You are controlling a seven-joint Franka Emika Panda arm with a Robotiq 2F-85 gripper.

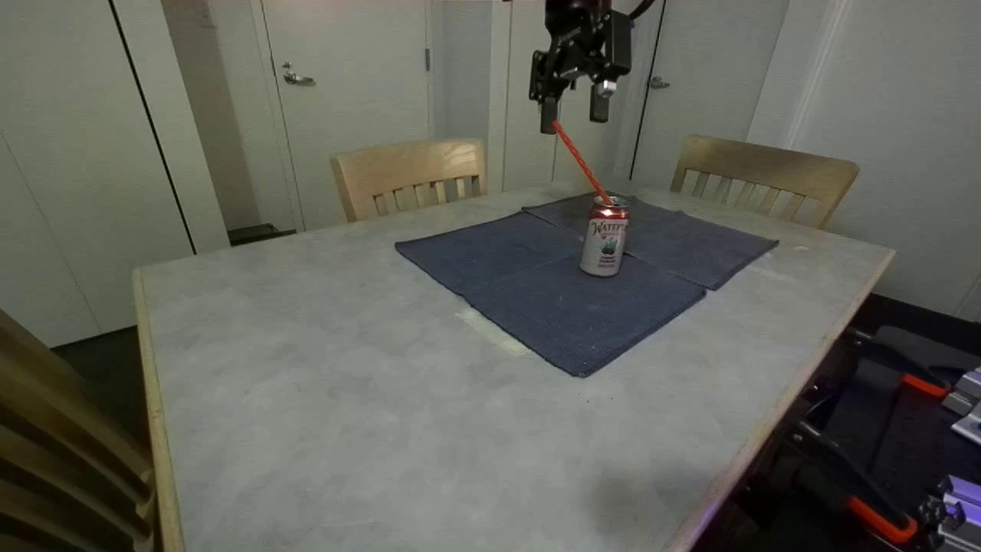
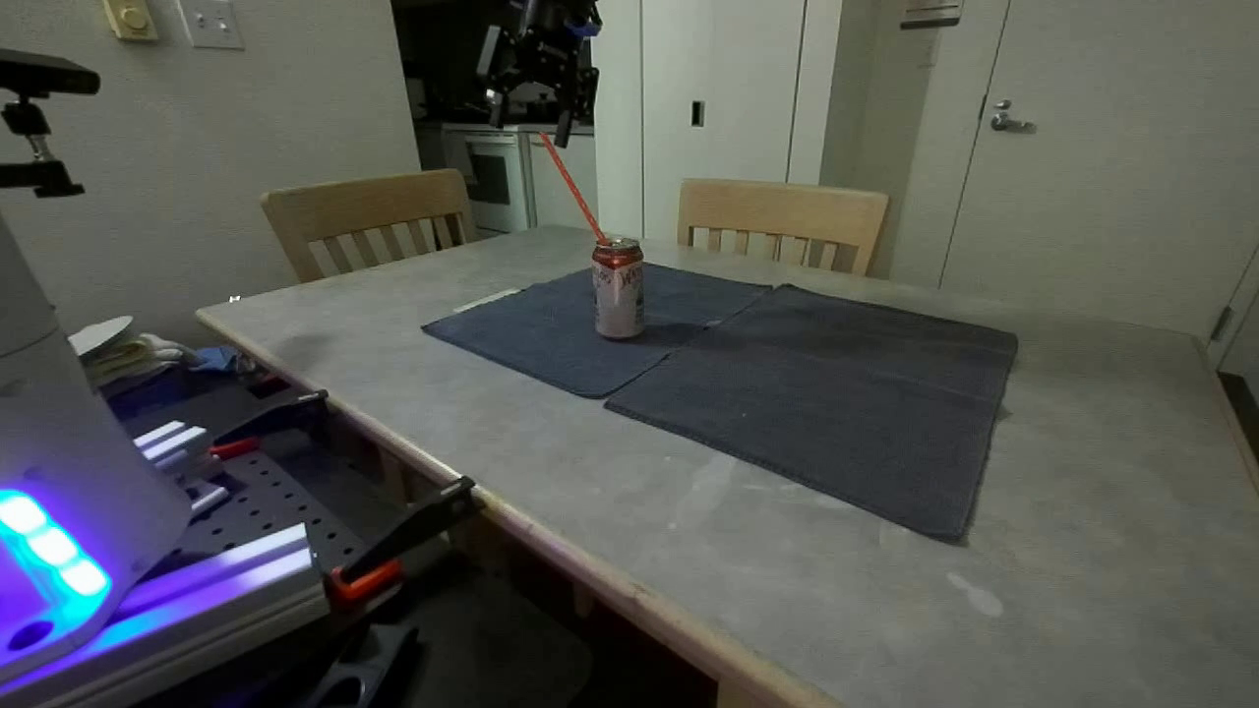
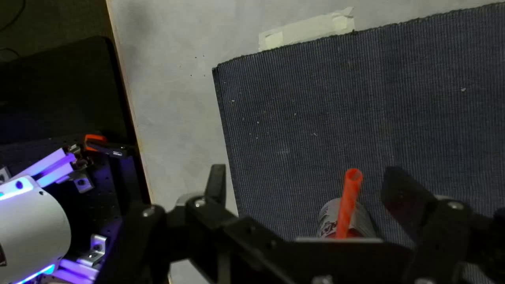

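A white and red can [image 1: 603,247] stands upright on the dark blue placemats. Out of its top leans a red straw [image 1: 581,162], slanting up and to the left in exterior view 1. My gripper [image 1: 575,118] is open above the can, its fingertips at about the height of the straw's upper end. In the wrist view the straw [image 3: 348,203] shows within the span between the two spread fingers, nearer the right one; whether either finger touches it I cannot tell. The can's top is hidden behind the gripper body there.
Two placemats [image 2: 814,401] lie side by side on the grey table [image 1: 349,395], whose front is bare. Wooden chairs [image 2: 785,212] stand round it. Clamps [image 2: 401,543] and the robot's mount are beside one table edge.
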